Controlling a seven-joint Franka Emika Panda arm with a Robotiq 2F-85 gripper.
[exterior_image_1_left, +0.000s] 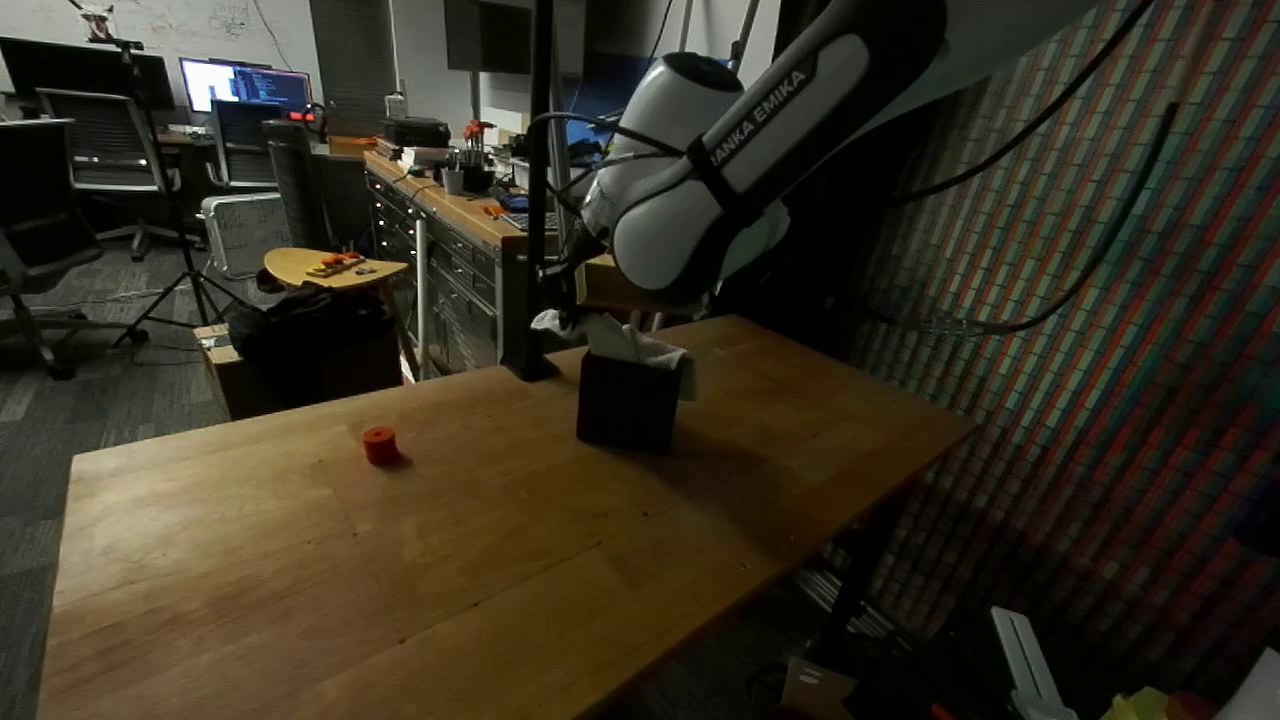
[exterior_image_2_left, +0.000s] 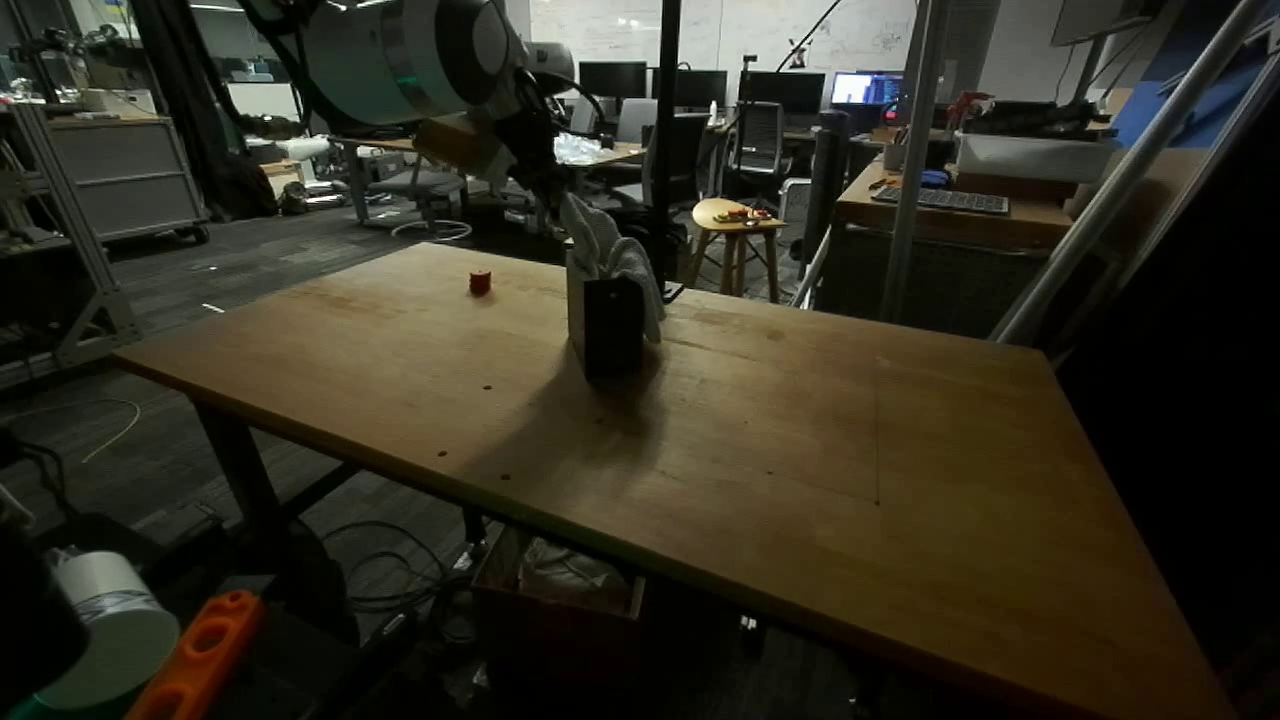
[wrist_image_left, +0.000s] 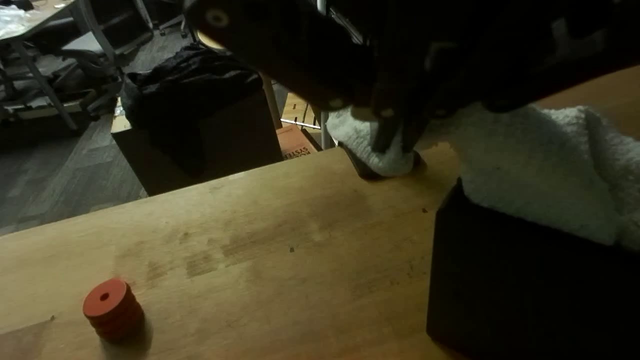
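A whitish cloth (wrist_image_left: 534, 162) drapes over the top of a dark box (wrist_image_left: 528, 282), and part of it hangs down one side, as exterior view 2 shows. My gripper is shut on a raised end of this cloth, above and beside the box. White fabric bulges around the fingertips in the wrist view. From the first exterior view, the box (exterior_image_1_left: 626, 402) stands upright on the table, with the cloth (exterior_image_1_left: 612, 340) stretching from its top up to the gripper. How much cloth lies inside the box is hidden.
A small red ribbed cylinder (exterior_image_1_left: 380, 446) stands on the wooden table (exterior_image_1_left: 360, 576), well apart from the box. A black post (exterior_image_1_left: 540, 240) rises at the table's far edge, close to the gripper. The near part of the table is bare.
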